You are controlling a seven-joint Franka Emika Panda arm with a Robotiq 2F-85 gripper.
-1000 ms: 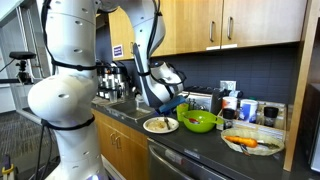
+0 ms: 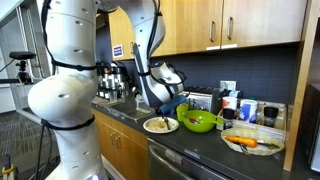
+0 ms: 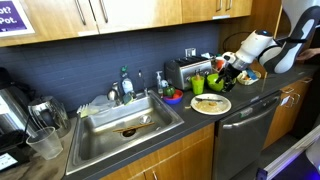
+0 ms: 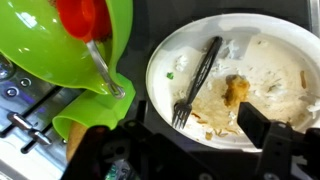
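A white oval plate [image 4: 220, 40] with food scraps lies under my gripper in the wrist view. A dark fork [image 4: 199, 80] rests on it, tines toward me, beside a brown food scrap [image 4: 236, 91]. My gripper's dark fingers [image 4: 268, 135] stand apart, with nothing held between them; the fork lies below the gap. In exterior view 1 the plate [image 2: 161, 125] is at the counter's front edge, and the gripper [image 2: 182, 101] hangs above and slightly right of it. Just right of the plate stands a green bowl [image 2: 200, 121].
A red utensil [image 4: 80, 15] sits in the green bowl [image 4: 35, 35], close to the plate. A basket [image 2: 252, 146] with a carrot is farther right. The sink [image 3: 125, 130] lies left of the plate in exterior view 2, and a toaster [image 3: 186, 72] stands behind.
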